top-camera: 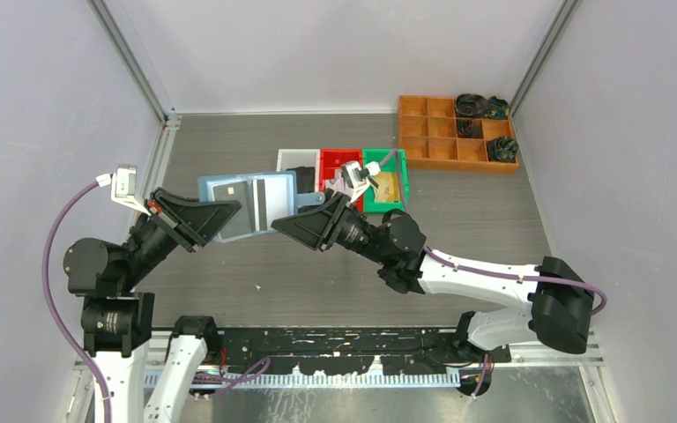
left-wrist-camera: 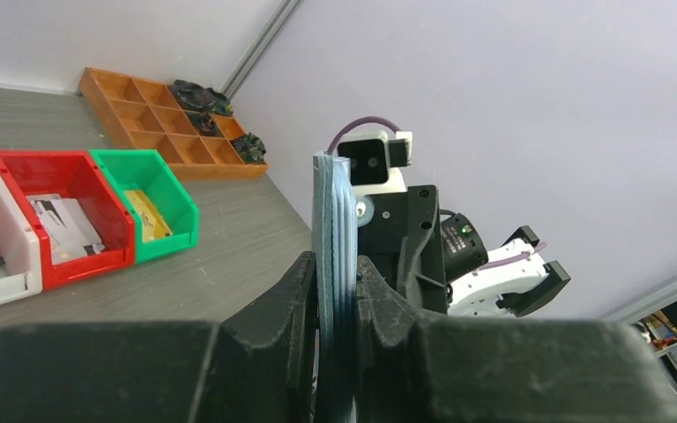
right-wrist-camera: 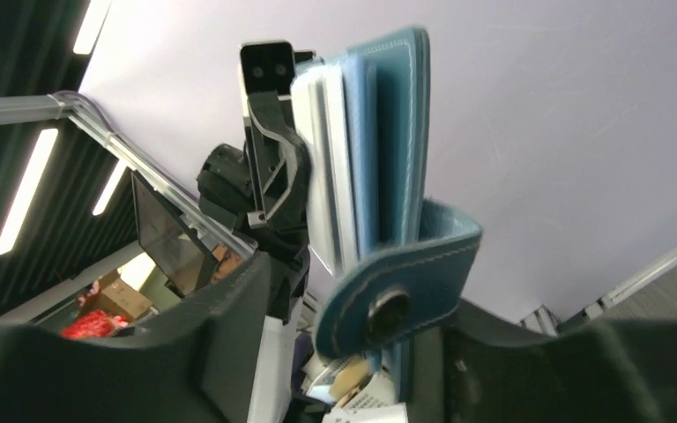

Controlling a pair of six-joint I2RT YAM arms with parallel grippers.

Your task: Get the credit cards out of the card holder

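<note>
Raised above the table, the light-blue card holder (top-camera: 256,204) is gripped at its left side by my left gripper (top-camera: 210,231). A grey card and a white card with a dark stripe show in its clear pockets. Seen edge-on in the left wrist view, the holder (left-wrist-camera: 335,238) stands upright between the fingers. My right gripper (top-camera: 300,238) is at the holder's right edge, by its snap strap (top-camera: 311,199). In the right wrist view the strap (right-wrist-camera: 432,273) with its metal snap crosses between the part-open fingers; whether they touch the holder is unclear.
White (top-camera: 296,155), red (top-camera: 340,155) and green (top-camera: 384,208) bins stand on the table behind the arms, with dark, whitish and yellow items inside. At the back right is a wooden compartment tray (top-camera: 441,128) with dark bundles. The table's front middle is clear.
</note>
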